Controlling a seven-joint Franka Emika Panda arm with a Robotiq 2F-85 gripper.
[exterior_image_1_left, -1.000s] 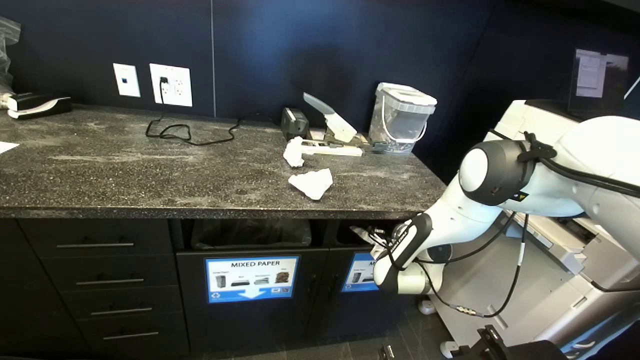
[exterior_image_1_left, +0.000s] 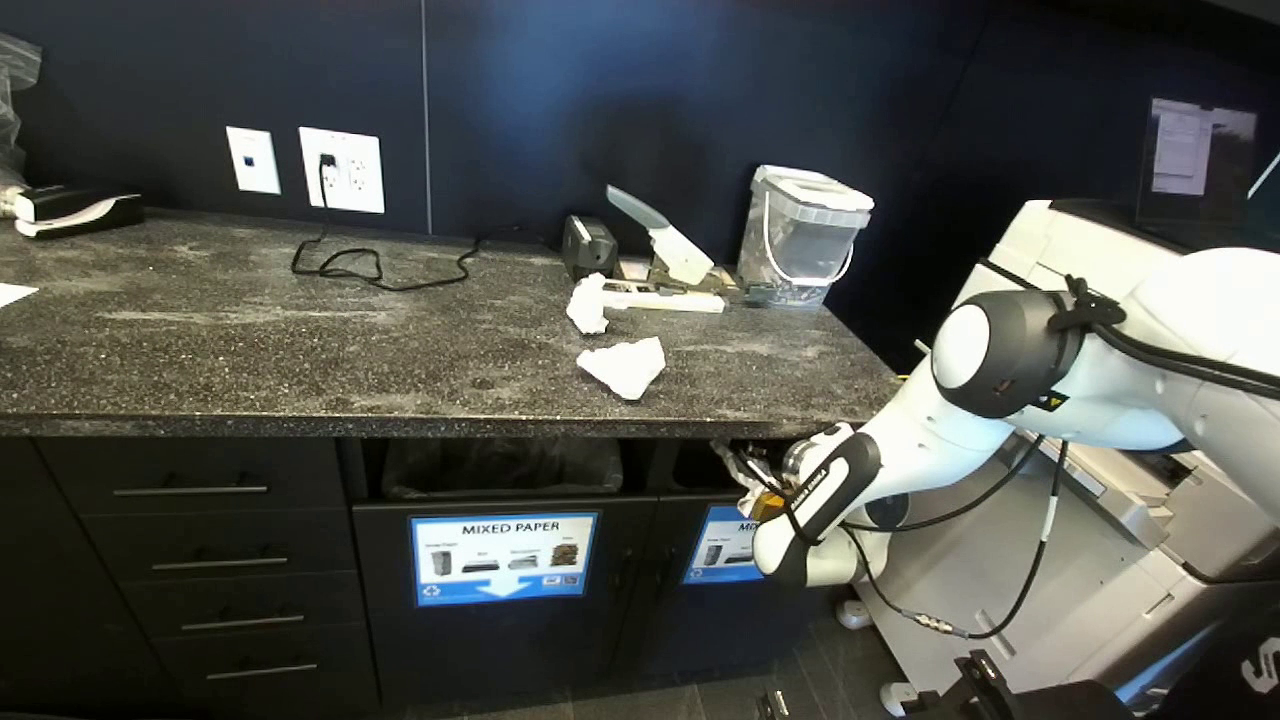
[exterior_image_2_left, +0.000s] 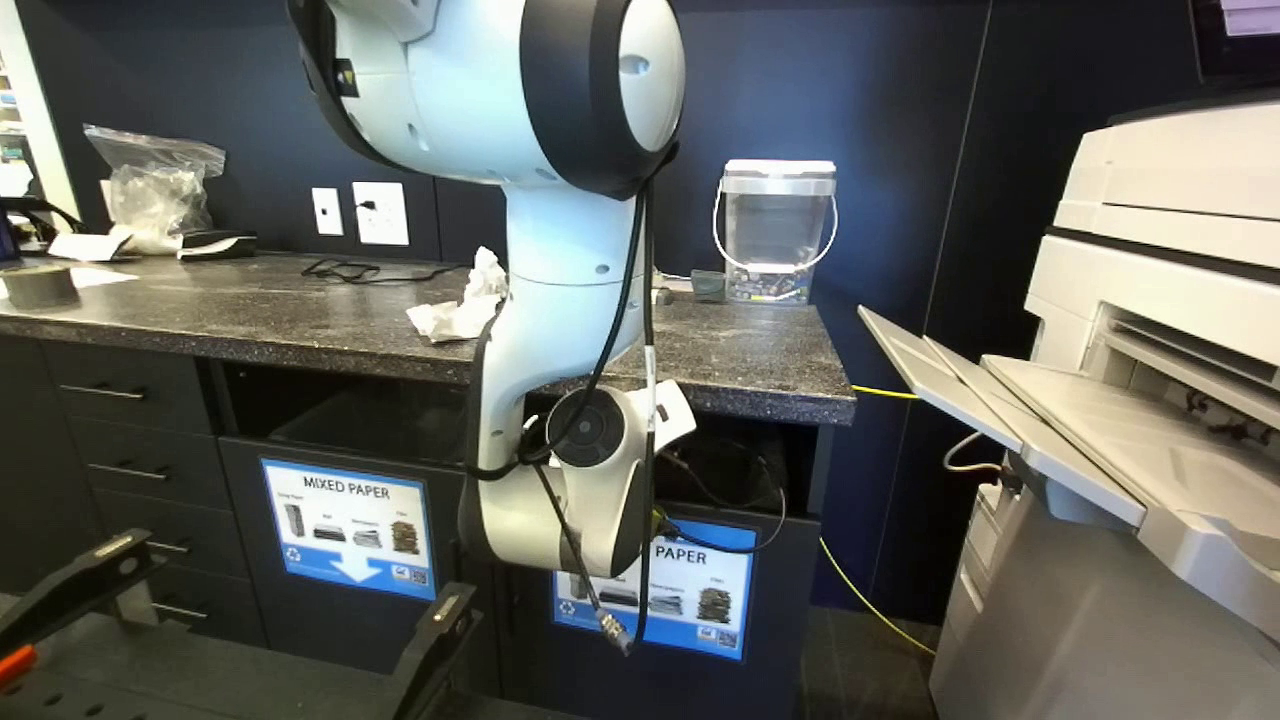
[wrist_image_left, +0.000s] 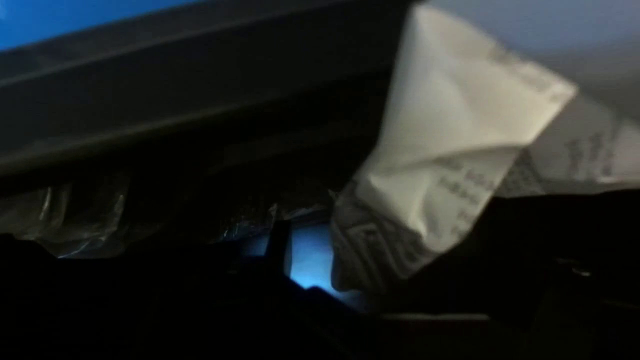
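Above the right-hand bin opening, my gripper (exterior_image_1_left: 765, 482) points in under the counter, mostly hidden by the arm in both exterior views. A crumpled, printed paper (wrist_image_left: 456, 138) fills the right of the wrist view, close against the dark fingers, and part of a white piece (exterior_image_2_left: 674, 415) shows behind the arm. The gripper stands open; whether the paper still touches a finger cannot be made out in the dark. Two crumpled white papers lie on the counter: one near the front edge (exterior_image_1_left: 626, 366), the other (exterior_image_1_left: 587, 305) farther back.
The counter edge (exterior_image_1_left: 480, 426) overhangs the bins. A lined left bin opening (exterior_image_1_left: 501, 468) sits above the mixed paper sign (exterior_image_1_left: 504, 559). A stapler (exterior_image_1_left: 662, 240) and a clear bucket (exterior_image_1_left: 801, 234) stand at the back. The printer (exterior_image_2_left: 1152, 360) is to the right.
The arm has shifted slightly right and its elbow a little lower. The wrist has turned a little, and an orange-yellow patch now shows beside the hand. The papers on the counter are unmoved.
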